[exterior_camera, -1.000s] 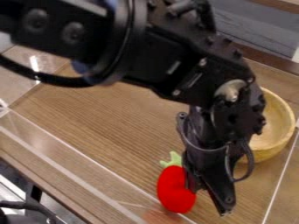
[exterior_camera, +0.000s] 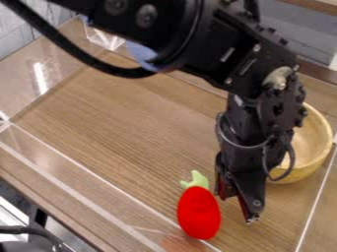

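A red pepper-like object with a green stem lies near the front of the wooden table. My gripper hangs just above and to the right of it, apart from the red body. How wide its fingers stand is hard to tell, as they overlap in this view; I see nothing held. A yellow bowl sits at the right behind the arm, partly hidden.
The left and middle of the wooden table are clear. A blue item at the back is mostly hidden by the arm. A wall runs along the back right.
My gripper has lifted and shifted right, off the red object, uncovering more of it. The red object looks unmoved.
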